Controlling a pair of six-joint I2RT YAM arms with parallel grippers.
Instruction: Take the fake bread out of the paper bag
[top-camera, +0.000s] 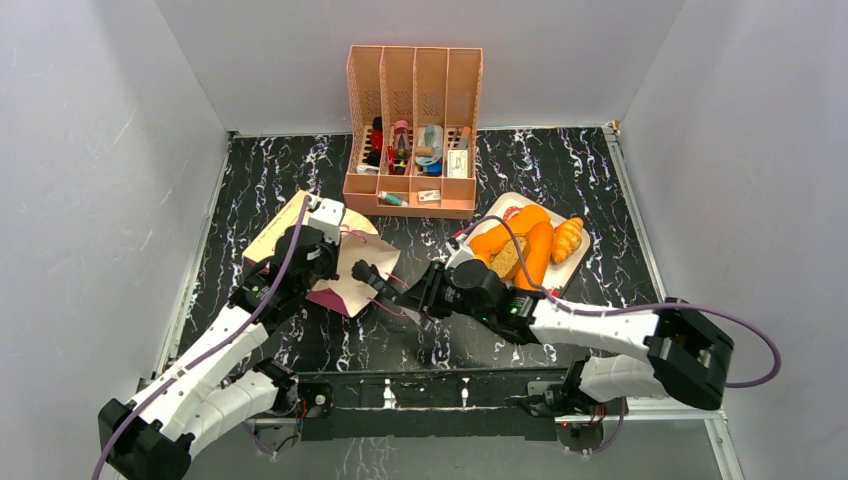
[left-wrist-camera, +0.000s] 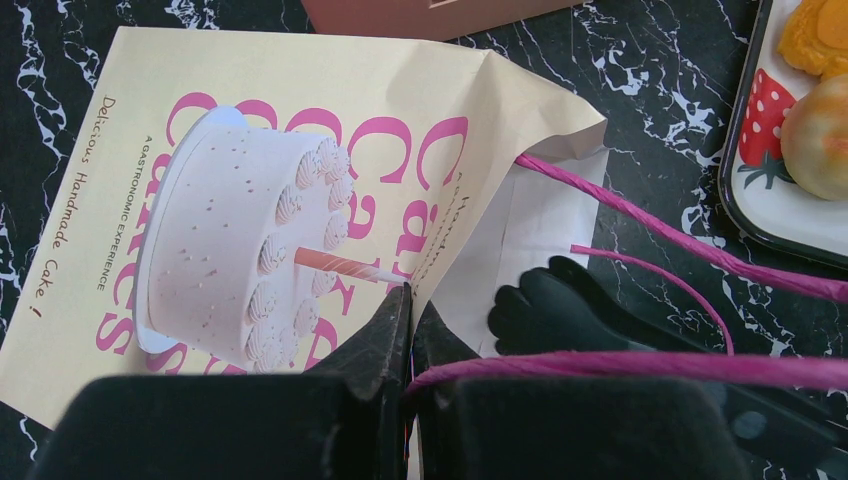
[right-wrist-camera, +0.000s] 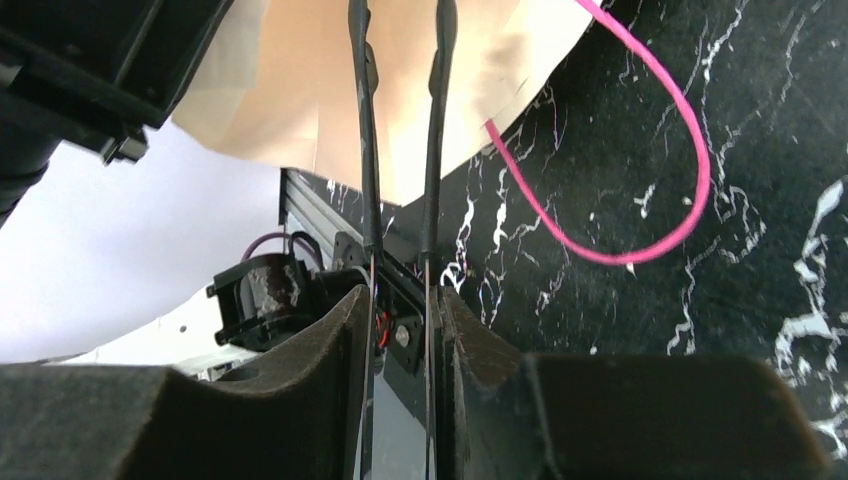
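Note:
The paper bag (left-wrist-camera: 250, 70) lies on its side at the left of the table, cake print up. My left gripper is shut at its mouth, the bag's top edge running to its tips; whether paper sits between them is unclear. My right gripper (top-camera: 368, 280) holds its long black tongs reaching into the bag's mouth by the pink handles (right-wrist-camera: 660, 240). In the right wrist view the tongs' fingers (right-wrist-camera: 430, 200) stand a little apart over the paper, nothing visible between them. No bread inside the bag is visible.
A tray (top-camera: 585, 250) of fake breads stands at the right. A pink organizer (top-camera: 412, 190) with small items stands at the back. The front middle of the table is partly clear, under the right arm.

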